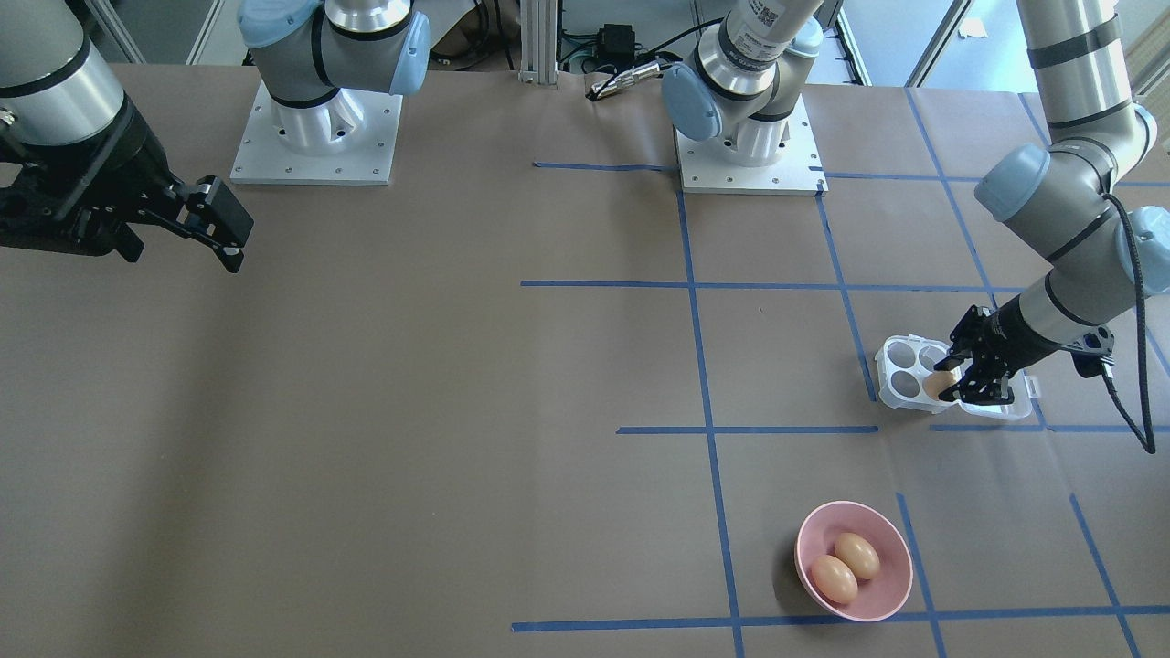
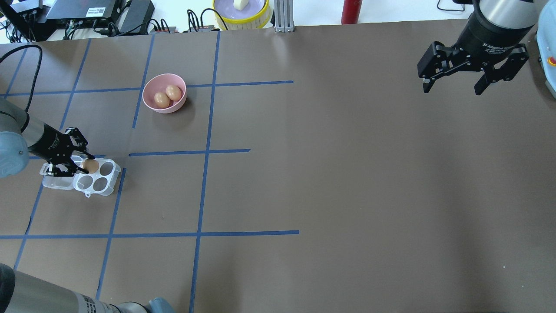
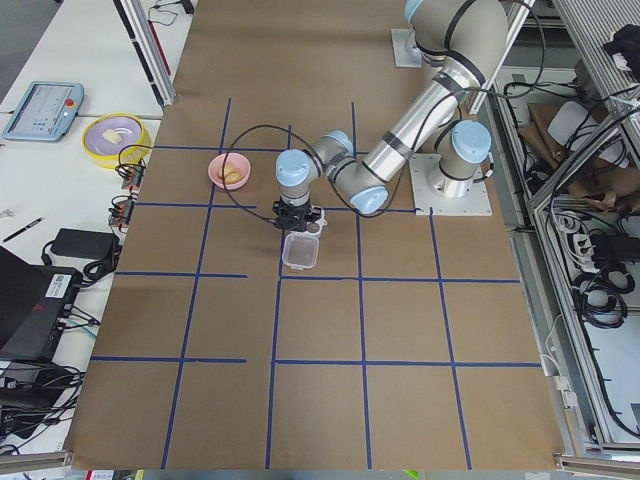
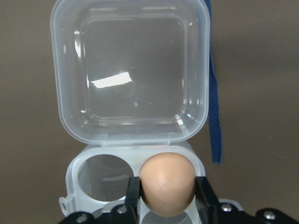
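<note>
My black gripper [image 2: 86,164] is down over a clear plastic egg carton [image 2: 101,177], its fingers on either side of a brown egg [image 4: 167,179] in one of the round wells, seeming to touch it; the wrist view shows both fingertips at the egg's sides. The carton's transparent lid [image 4: 131,70] lies folded open, flat on the table. A pink bowl [image 1: 853,561] with two brown eggs [image 2: 173,93] stands apart from the carton, toward the front of the front view.
A second arm's black gripper [image 2: 471,68] hangs at the upper right of the top view. Other arm bases [image 1: 313,164] stand along the back. The middle of the taped table [image 2: 323,172] is clear.
</note>
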